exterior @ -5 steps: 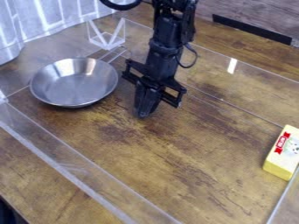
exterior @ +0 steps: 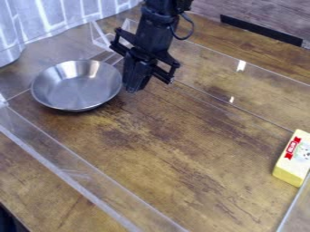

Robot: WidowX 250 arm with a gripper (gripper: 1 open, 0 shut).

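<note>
The black arm reaches down from the top centre to its gripper [exterior: 133, 80], which is low beside the right rim of a steel bowl [exterior: 75, 83] on the wooden table at the left. The gripper looks shut, with nothing visible between its fingers, though they are small and dark. Whether it touches the bowl is unclear.
A yellow block [exterior: 291, 163] with a red label lies at the far right. A white object [exterior: 10, 50] stands at the upper left edge. The middle and front of the wooden table [exterior: 169, 172] are clear. Clear panels edge the work area.
The gripper has moved up and to the left, toward the bowl's right rim, over the last second. The bowl and yellow block look unmoved.
</note>
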